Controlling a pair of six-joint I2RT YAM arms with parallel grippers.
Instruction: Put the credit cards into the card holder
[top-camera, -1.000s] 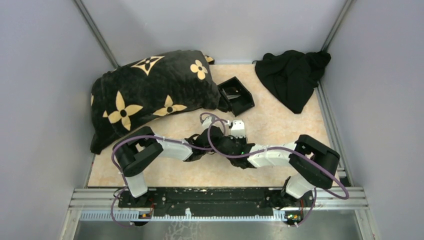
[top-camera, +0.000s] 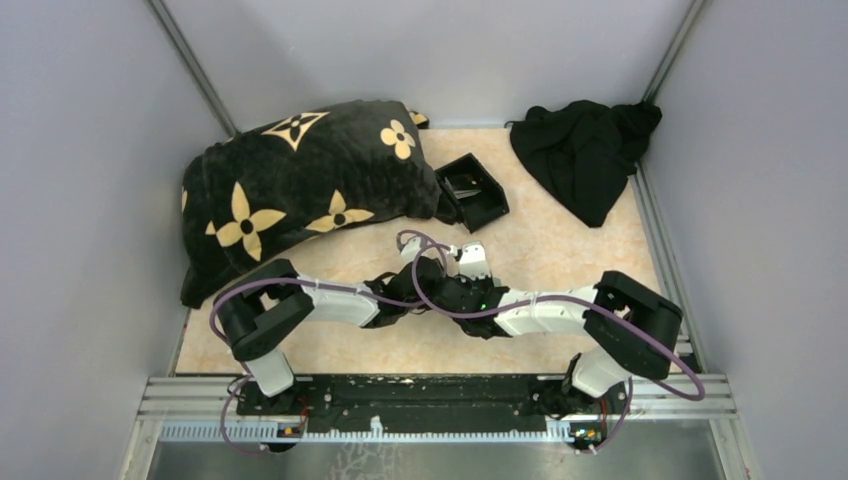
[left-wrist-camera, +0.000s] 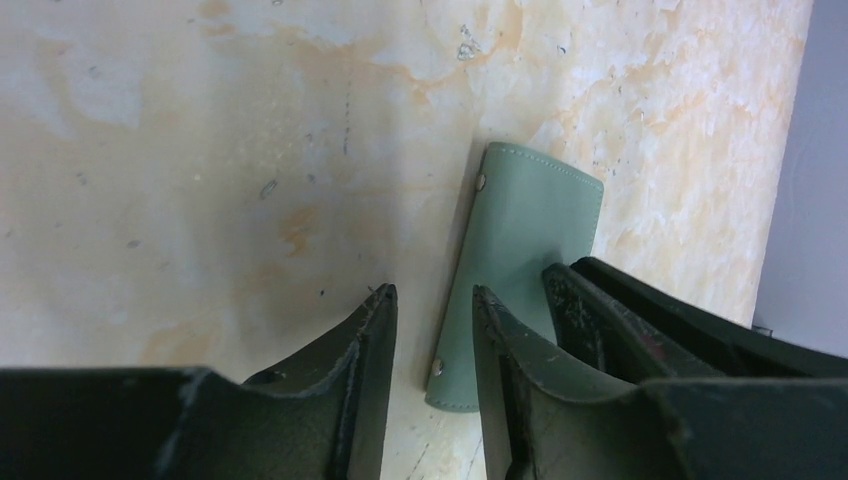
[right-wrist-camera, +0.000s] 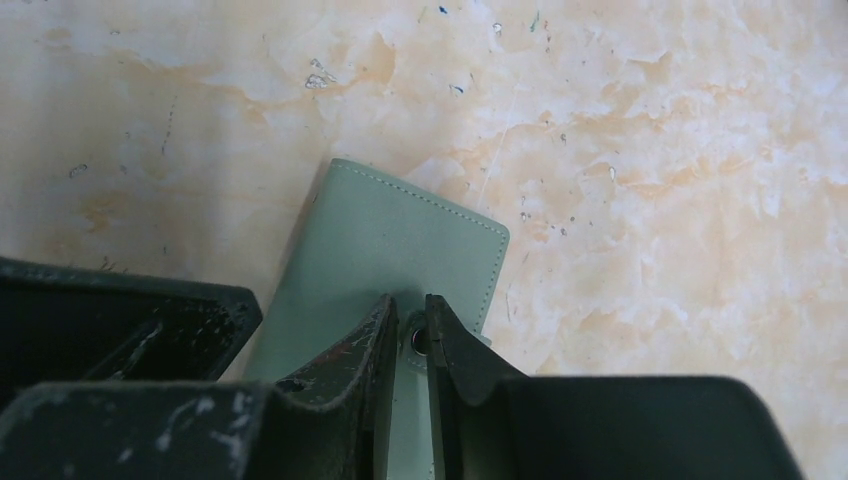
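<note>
In the left wrist view the green stitched card holder (left-wrist-camera: 525, 215) lies flat on the table, right of and partly behind my left gripper. That gripper is open, with a moderate gap and nothing seen held in it. In the right wrist view the same holder (right-wrist-camera: 395, 230) lies below my right gripper. Its fingers are slightly apart over a small flap with a dark metal snap (right-wrist-camera: 418, 341); no grip on the flap shows. I cannot make out any credit cards. From the top the arms hide the holder.
An open black box (top-camera: 487, 212) with a few items inside stands behind the grippers. A big dark patterned cushion (top-camera: 290, 185) fills the back left, and black cloth (top-camera: 580, 155) lies at the back right. The two wrists are close together. Table front right is clear.
The left arm has shifted slightly left and down in the top view. The right wrist has moved a little left. Box, cushion and cloth have stayed in place.
</note>
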